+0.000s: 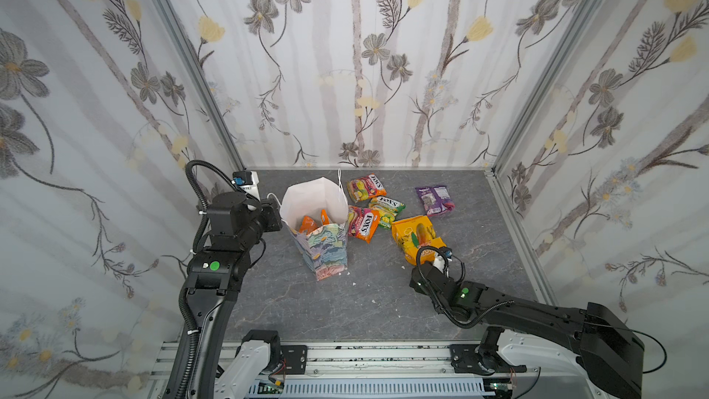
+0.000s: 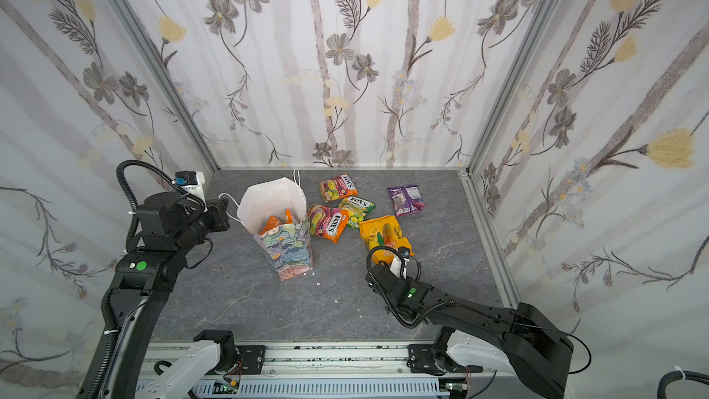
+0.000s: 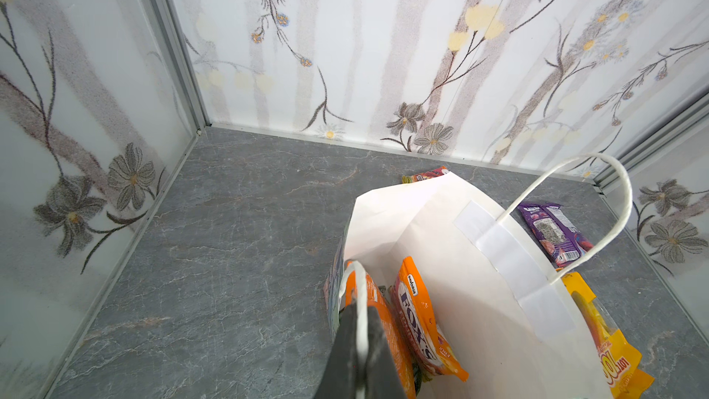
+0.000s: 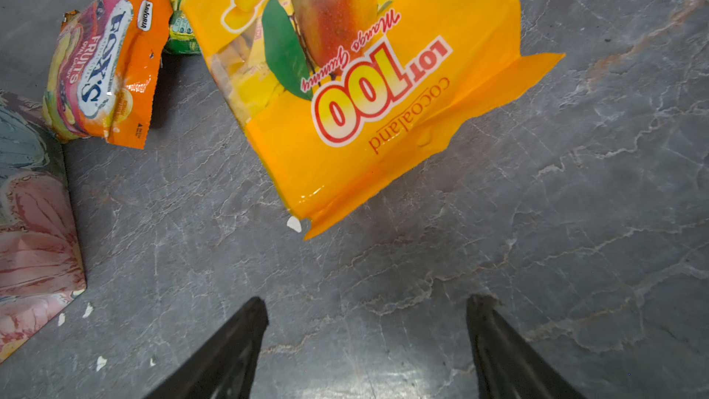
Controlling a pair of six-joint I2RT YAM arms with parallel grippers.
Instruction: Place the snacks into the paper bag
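The paper bag [image 1: 325, 247] stands open at left-centre with orange snack packs [image 3: 424, 317] inside it. My left gripper is shut, with the bag's white rope handle [image 3: 360, 288] running between its fingers. A yellow mango gummy pack [image 4: 384, 96] lies on the table just ahead of my right gripper, which is open and empty over bare tabletop. Beside the bag lie an orange-pink Fox's pack [image 1: 363, 223], a green Fox's pack [image 1: 387, 209] and another Fox's pack [image 1: 367, 187]. A purple pack [image 1: 435, 199] rests farther right.
The bag's other handle [image 3: 624, 199] loops up freely on its right side. Small white scraps [image 4: 101, 362] lie near the bag's base. The table [image 1: 369, 303] is clear in front of the snacks and at the far right. Walls enclose the back and sides.
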